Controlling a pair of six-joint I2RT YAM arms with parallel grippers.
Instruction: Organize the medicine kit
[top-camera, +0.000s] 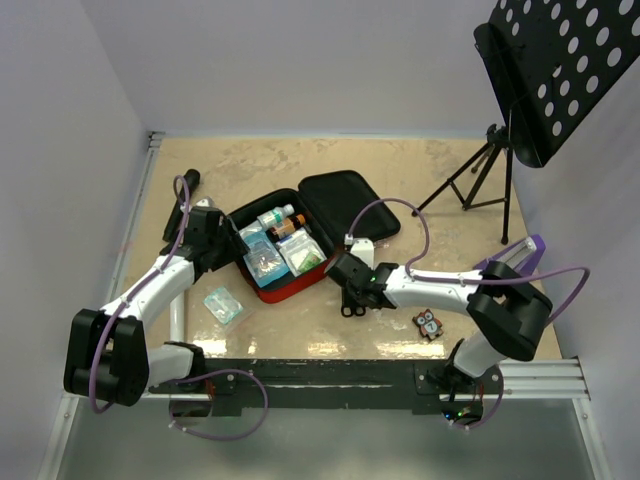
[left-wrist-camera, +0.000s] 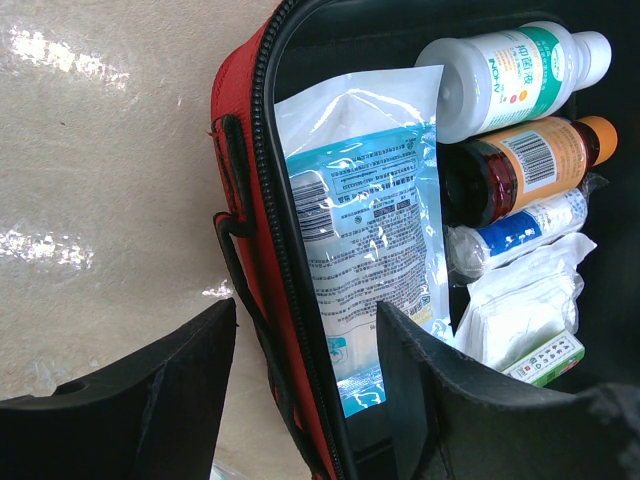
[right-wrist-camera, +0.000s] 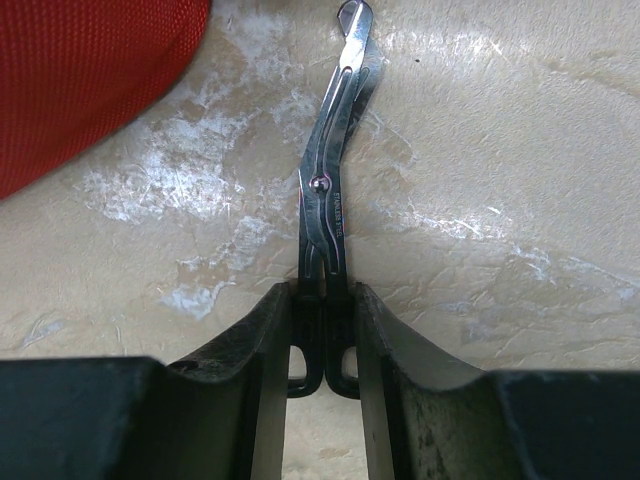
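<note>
The red and black medicine case (top-camera: 277, 294) lies unzipped on the table. Inside it, the left wrist view shows a blue-and-white pouch (left-wrist-camera: 365, 215), a white bottle (left-wrist-camera: 505, 80), a brown bottle (left-wrist-camera: 530, 165), a wrapped roll (left-wrist-camera: 530, 232) and white packets (left-wrist-camera: 525, 295). My left gripper hovers open over the case's left wall, nothing held. Metal scissors (right-wrist-camera: 322, 190) with black handles lie on the table beside the case. My right gripper has one finger close on each side of the handles; whether both press on them is unclear.
A clear packet (top-camera: 223, 305) lies left of the case. An owl-patterned item (top-camera: 428, 324) and a purple-and-white object (top-camera: 515, 258) are at the right. The case lid (top-camera: 350, 203) lies folded back. A black tripod stand (top-camera: 490, 170) occupies the back right.
</note>
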